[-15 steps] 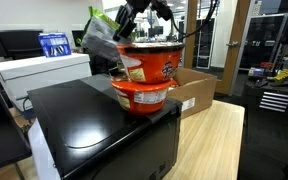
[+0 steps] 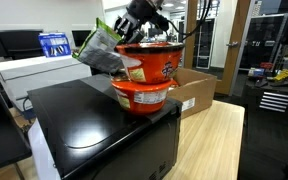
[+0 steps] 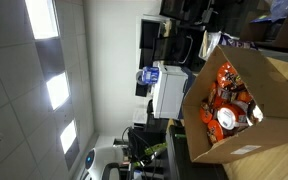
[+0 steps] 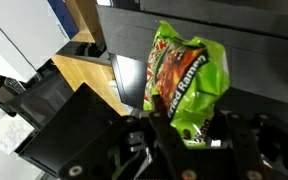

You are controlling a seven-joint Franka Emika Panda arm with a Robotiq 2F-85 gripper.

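Note:
My gripper is shut on a ramen packet [image 4: 187, 75], printed in green, red and yellow with the word "Ramen" readable. In the first exterior view the packet [image 2: 101, 50] shows a silvery face with a green edge. It hangs tilted above the black cabinet top [image 2: 74, 115], just left of the red bowls. The gripper's grip on it is partly hidden there. One red bowl [image 2: 150, 67] stands over another red bowl [image 2: 142, 100] near the cabinet's edge.
A cardboard box [image 2: 194, 92] stands behind the bowls on a wooden table [image 2: 212, 135]. From the second exterior view, several red-and-white packages [image 3: 229, 105] lie inside that box. The cabinet's left part is bare. A white cabinet [image 2: 39, 75] is farther back.
The packet has come down slightly and tipped over, its upper end leaning left and its silvery face turning toward the camera. The arm above has shifted with it; the bowls have stayed put.

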